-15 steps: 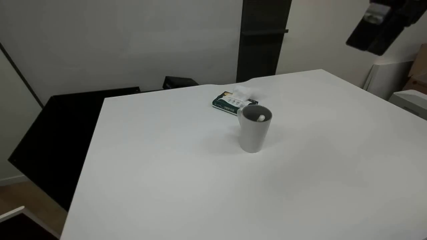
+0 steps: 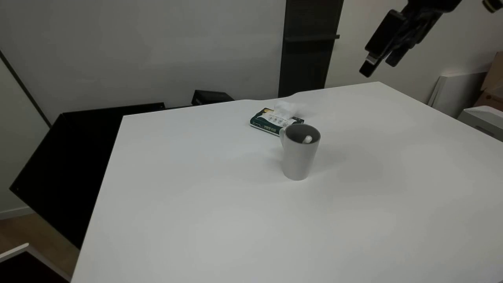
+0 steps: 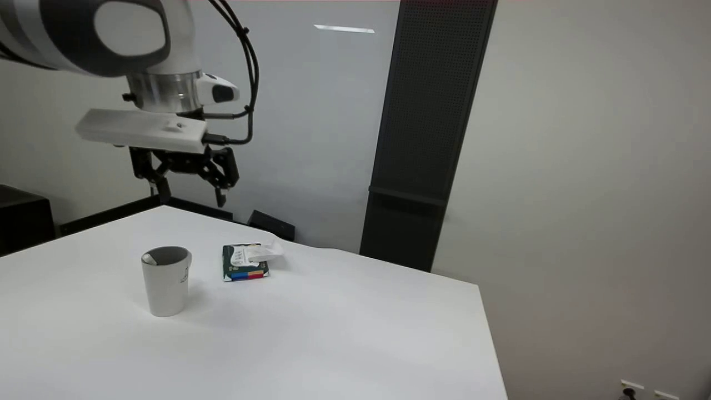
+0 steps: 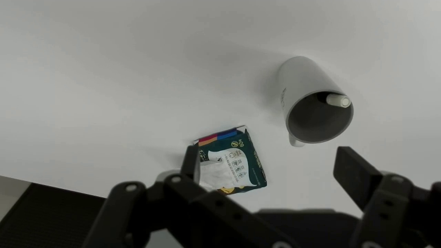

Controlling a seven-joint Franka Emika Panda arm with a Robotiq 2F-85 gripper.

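Note:
A pale grey mug [image 2: 298, 158] stands upright on the white table, and a white stick-like thing [image 4: 338, 100] leans inside it, its end at the rim. Close to the mug lies a green tissue pack [image 3: 245, 263] with a white tissue [image 2: 284, 110] poking out of its top. My gripper [image 3: 190, 199] hangs well above the table, apart from both. It is open, with its fingers [image 4: 356, 177] spread wide and nothing held. From the wrist, the left finger covers one edge of the pack, while the mug shows beyond the right finger.
The white table [image 2: 188, 212] is bare around the mug and pack, with broad free room in front and to the sides, but little behind the pack. A dark column [image 3: 426, 133] and black boxes [image 3: 271, 225] stand behind the table's far edge.
In exterior view 1 my gripper has moved left and slightly down, and its two fingers now show apart. The mug and the tissue pack have stayed in place.

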